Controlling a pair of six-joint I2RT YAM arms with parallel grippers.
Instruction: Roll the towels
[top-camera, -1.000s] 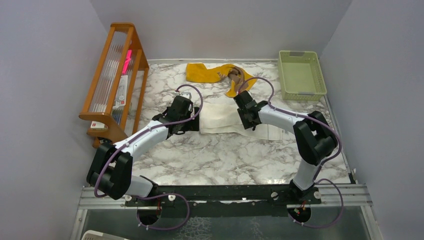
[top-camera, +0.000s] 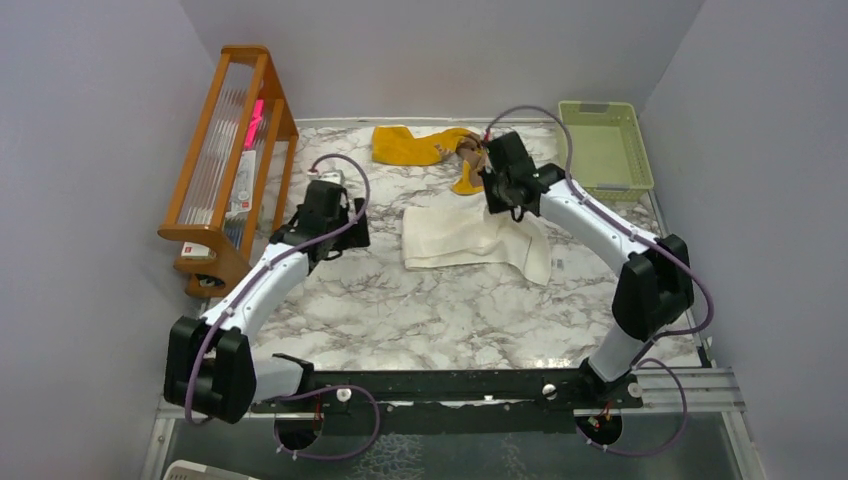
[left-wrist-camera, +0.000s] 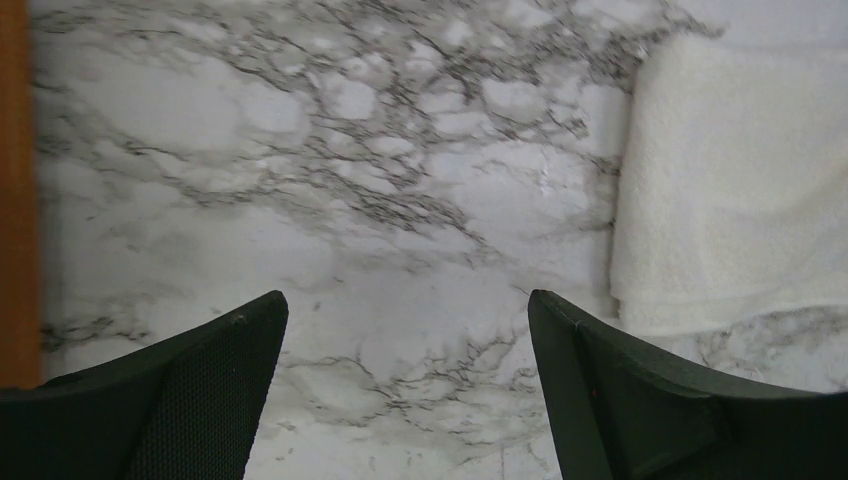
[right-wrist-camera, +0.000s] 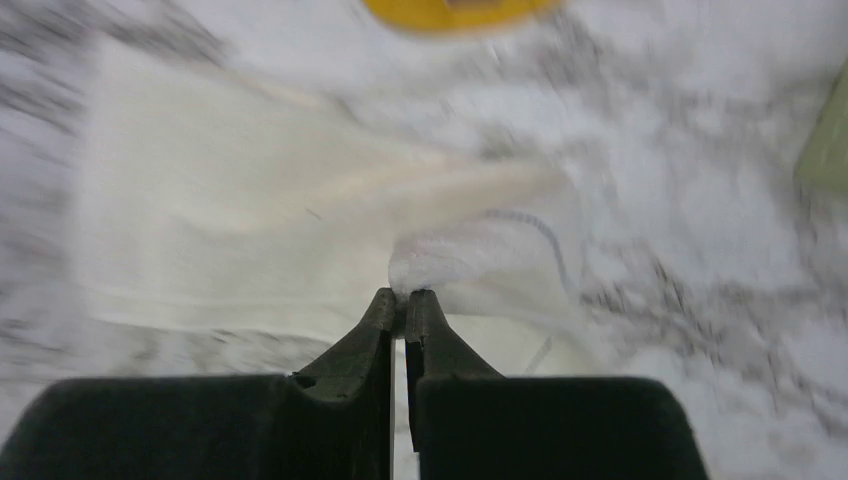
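The white towel (top-camera: 455, 236) lies folded over in layers at mid-table, its right part bunched and raised. My right gripper is shut on a pinch of that towel (right-wrist-camera: 480, 245), lifting the fabric toward its fingertips. From above, the right gripper (top-camera: 497, 207) covers part of the towel's far edge. Left of the towel, over bare marble, my left gripper stands open, empty and apart from the cloth. At the back lies a yellow towel (top-camera: 410, 148) with a brownish patch, crumpled at its right end.
A green basket (top-camera: 605, 150) stands at the back right. Along the left side is a wooden rack (top-camera: 215, 150) with clear panels. The front of the marble table (top-camera: 430, 325) is clear.
My right gripper has moved back and slightly right, drawing up the white towel's right part, which now lies bunched. The left gripper has drawn away to the left from the towel's edge.
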